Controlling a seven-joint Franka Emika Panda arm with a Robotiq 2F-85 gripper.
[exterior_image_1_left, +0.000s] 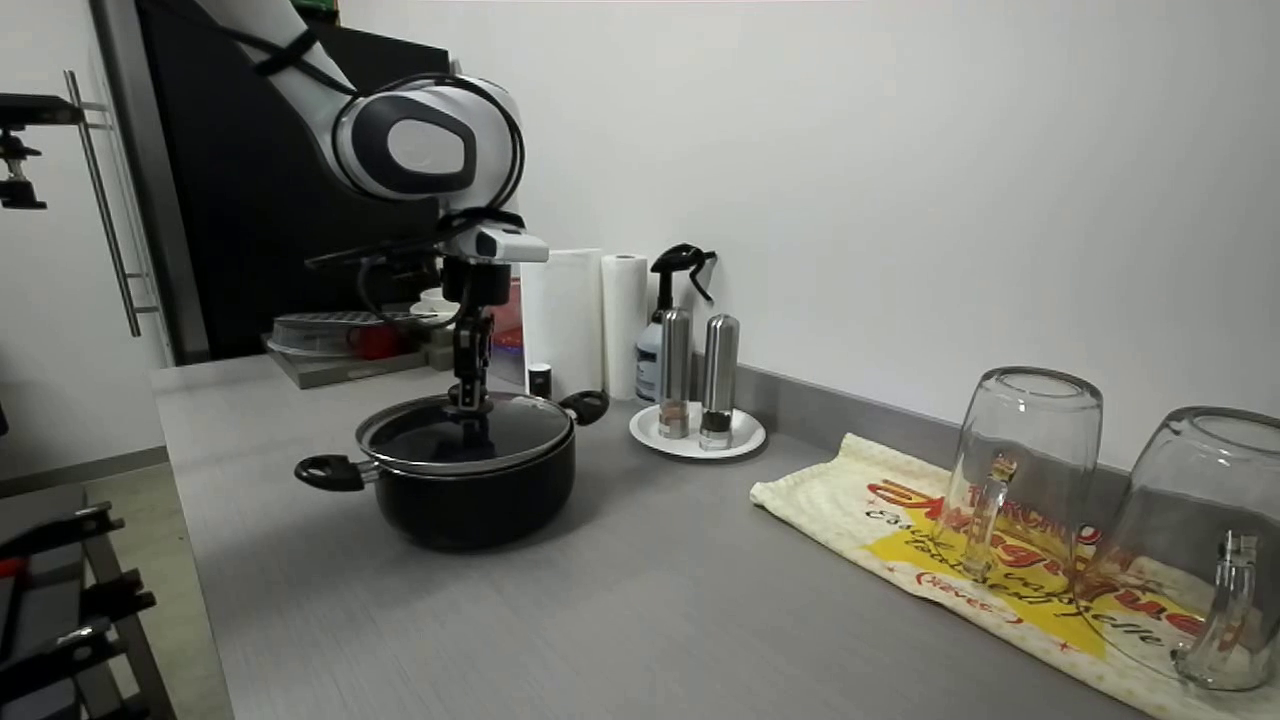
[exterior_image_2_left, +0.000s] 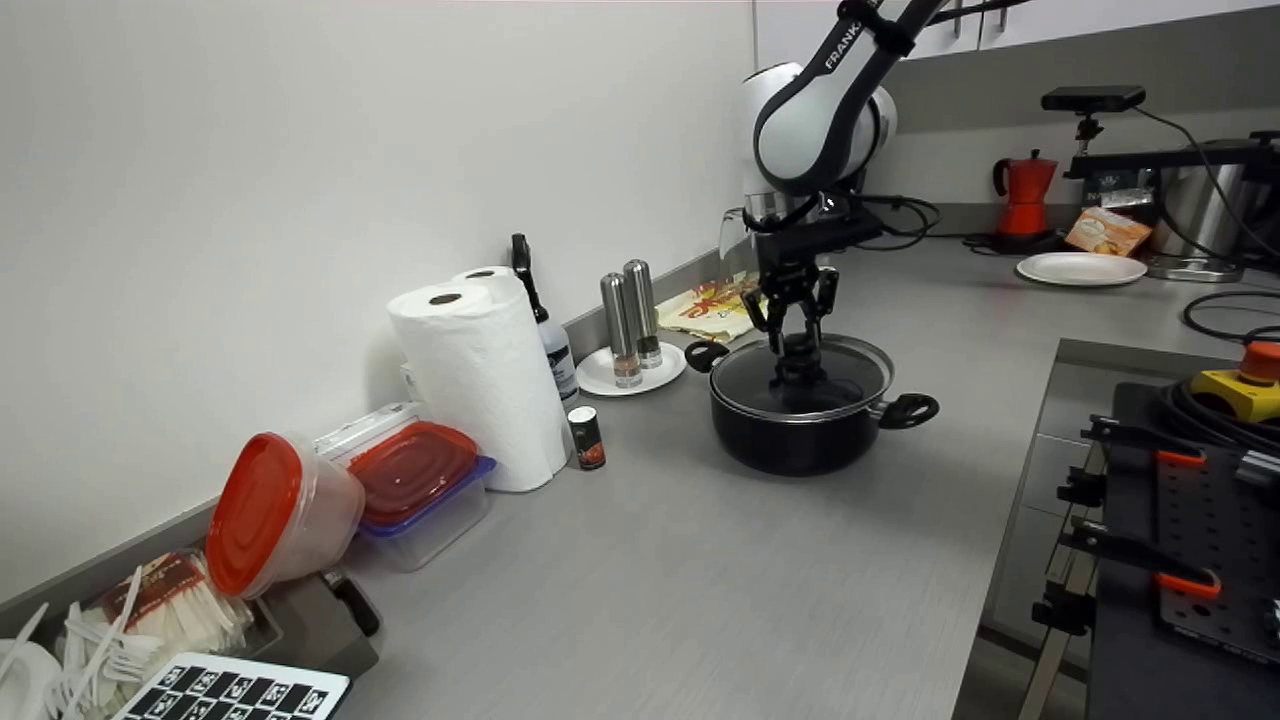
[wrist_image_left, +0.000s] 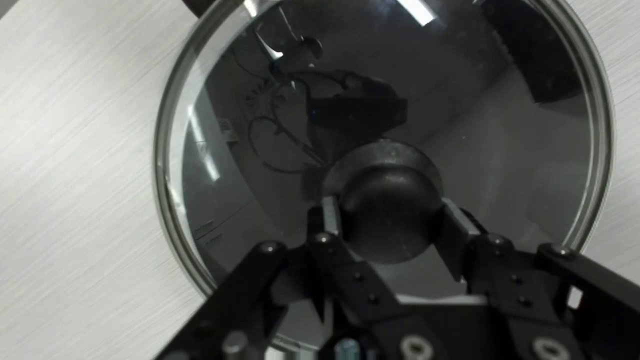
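Observation:
A black pot with two side handles stands on the grey counter. Its glass lid lies over the opening, and in both exterior views the metal rim appears level with the pot's edge. My gripper points straight down and is shut on the lid's round black knob, one finger pressed to each side. From the wrist view the lid fills most of the picture and hides the inside of the pot.
Beside the pot, toward the wall, a white plate holds two steel grinders. Paper towel rolls and a small dark jar stand farther along. Two glass mugs rest on a cloth. The counter's front stretch is clear.

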